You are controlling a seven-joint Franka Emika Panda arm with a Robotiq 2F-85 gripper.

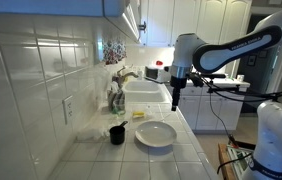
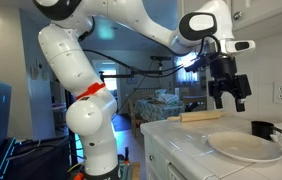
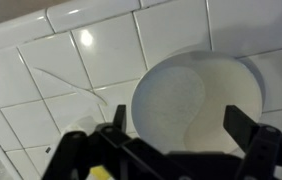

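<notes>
Above the tiled counter my gripper hangs open, its two dark fingers (image 3: 249, 128) wide apart with nothing between them. Below it lies a large round white plate (image 3: 181, 105), which looks empty. The same plate (image 1: 156, 134) rests on the counter in the first exterior view, with the gripper (image 1: 174, 101) higher and slightly to its right. In the second exterior view the gripper (image 2: 229, 103) is clear of the plate (image 2: 245, 147). A small black pot (image 1: 117, 134) stands beside the plate, toward the wall.
A sink (image 1: 146, 91) lies farther along the counter, with bottles (image 1: 119, 101) near the wall. A tan roll-shaped item (image 2: 195, 116) rests beyond the plate. A thin white strip (image 3: 66, 80) lies on the tiles (image 3: 116, 50). The near counter is clear.
</notes>
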